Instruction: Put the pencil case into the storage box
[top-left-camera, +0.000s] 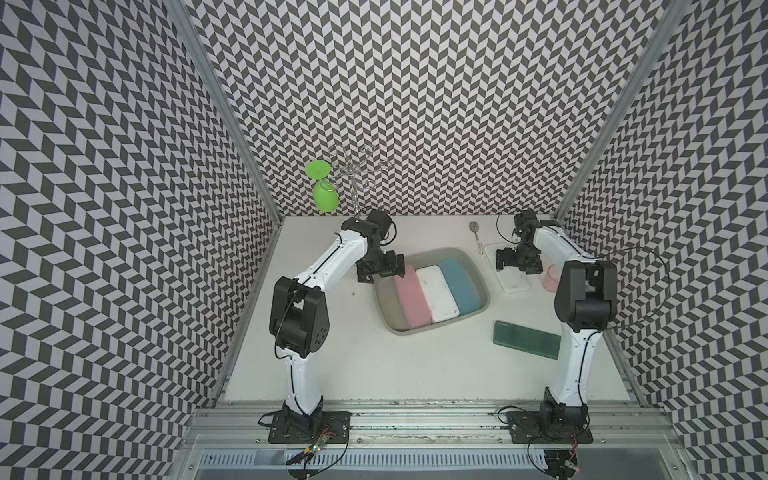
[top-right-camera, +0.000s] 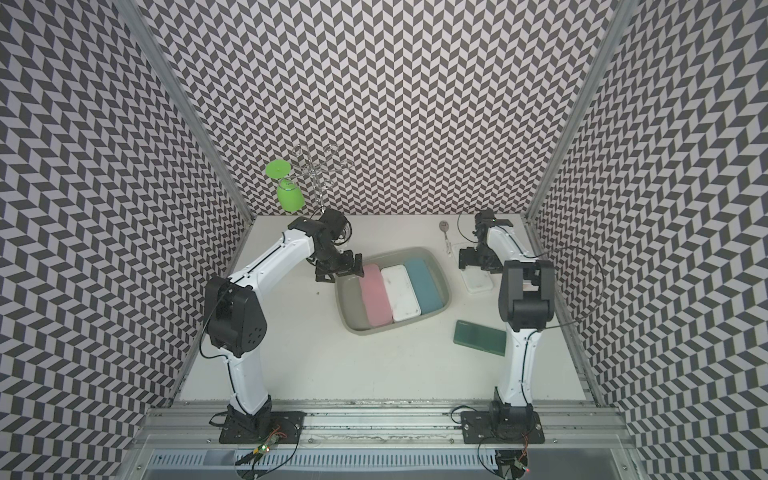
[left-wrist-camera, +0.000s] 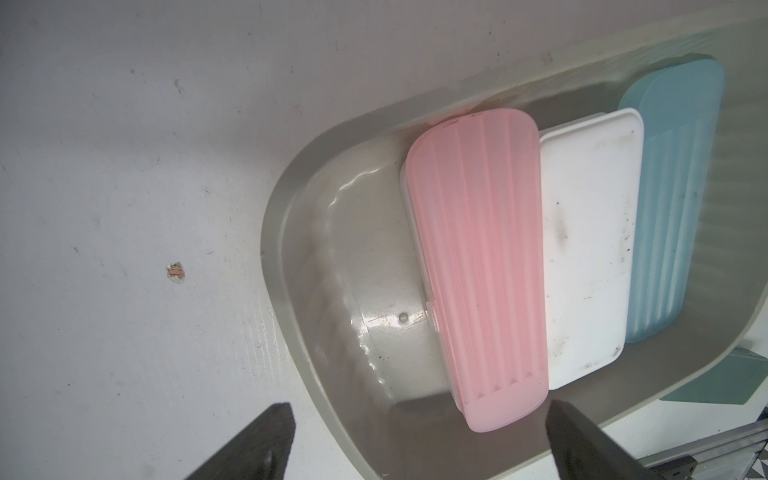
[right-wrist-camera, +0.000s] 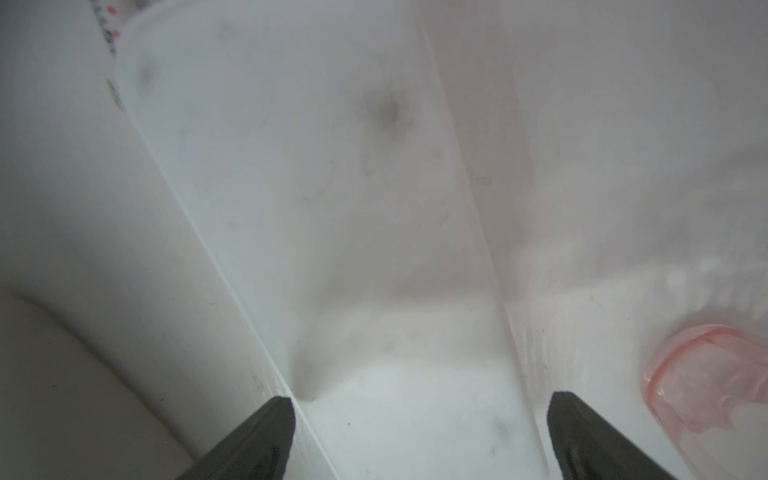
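Note:
In the grey-beige storage box (top-left-camera: 385, 302) lie three pencil cases side by side: a pink one (left-wrist-camera: 480, 264), a white one (left-wrist-camera: 592, 248) and a blue one (left-wrist-camera: 676, 200). Another white case (right-wrist-camera: 336, 240) rests on the table right of the box, and my right gripper hangs open over it, one finger at each side in the right wrist view. A dark green case (top-left-camera: 526, 339) lies flat nearer the front. At the box's left rim my left gripper stands open above, nothing between its fingers.
A pink cup (top-left-camera: 551, 278) sits close to the right of the white case. Behind that case lies a spoon (top-left-camera: 476, 232). A wire rack with a green cup (top-left-camera: 325, 197) stands at the back left. The table's front middle is clear.

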